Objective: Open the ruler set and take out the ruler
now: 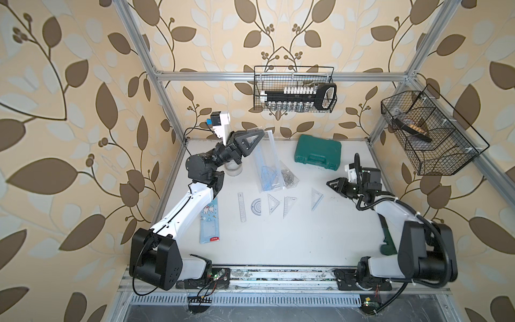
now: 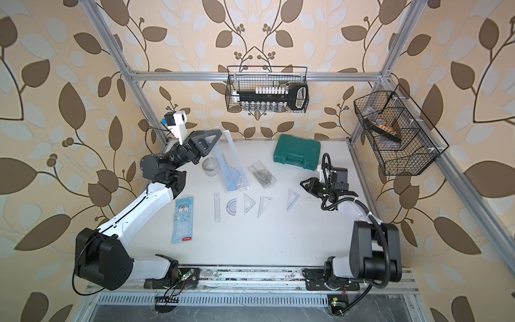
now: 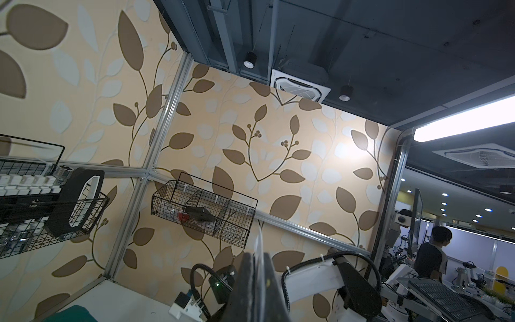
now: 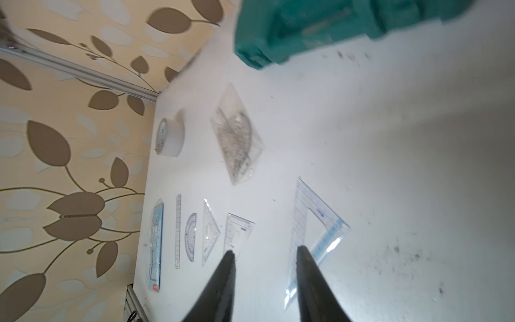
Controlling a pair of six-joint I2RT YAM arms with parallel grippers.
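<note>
My left gripper [image 1: 260, 135] is shut on the top of a clear plastic pouch [image 1: 269, 174], which hangs over the back of the table; a thin clear strip [image 3: 258, 244] shows between its fingers in the left wrist view. Spread on the white table are a straight ruler [image 1: 242, 206], a protractor [image 1: 257, 207] and two clear set squares, one [image 1: 273, 203] beside the other [image 1: 289, 206]. Another set square [image 4: 322, 212] lies flat further right. My right gripper is open above the table, its fingers apart and empty.
A green case [image 1: 317, 152] sits at the back right, and a tape roll [image 2: 209, 166] at the back left. A clear packet of small metal pieces [image 2: 262, 174] lies near the pouch. A blue package [image 1: 209, 228] is at left. The front middle is clear.
</note>
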